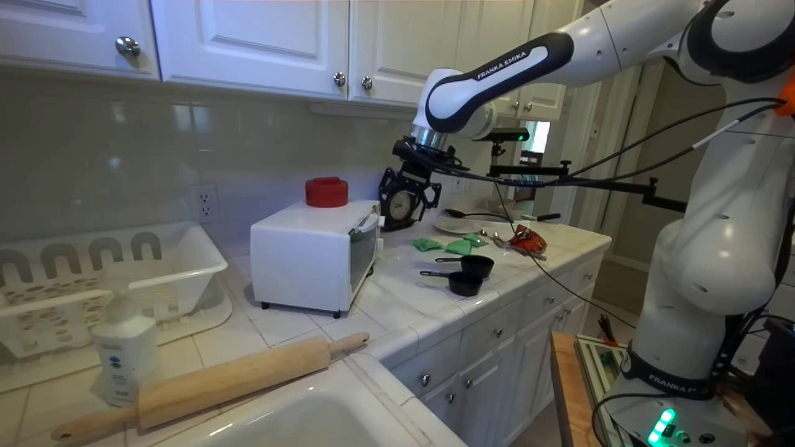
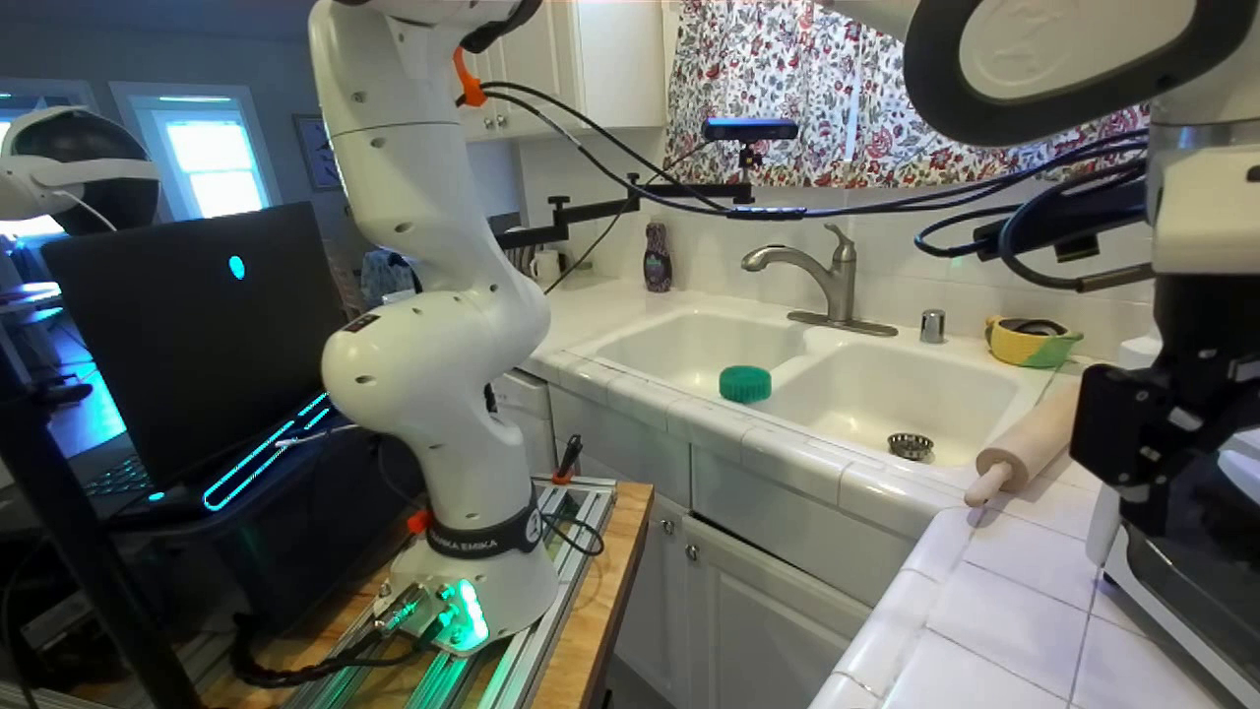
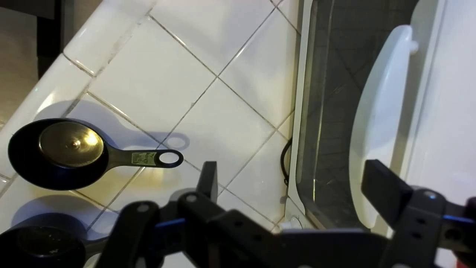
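Note:
My gripper is open, with its fingers [image 3: 208, 181] wide apart and nothing held between them. In exterior view 1 the gripper [image 1: 404, 205] hangs above the counter, to the right of the white toaster oven [image 1: 302, 253] and in front of the black dial clock or scale [image 1: 400, 205]. From the wrist, the oven's white handle [image 3: 379, 120] lies at the right, partly covered by one finger. The oven's dark glass door [image 3: 332, 111] appears closed. Whether the finger touches the handle cannot be told.
Two small black pans [image 1: 477, 264] [image 1: 464, 283] sit near the counter edge. Behind them lie green packets [image 1: 459, 246] and an orange-red packet [image 1: 527, 239]. A red container [image 1: 326, 192] rests on the oven. A rolling pin [image 1: 238, 379] lies by the sink [image 1: 320, 417].

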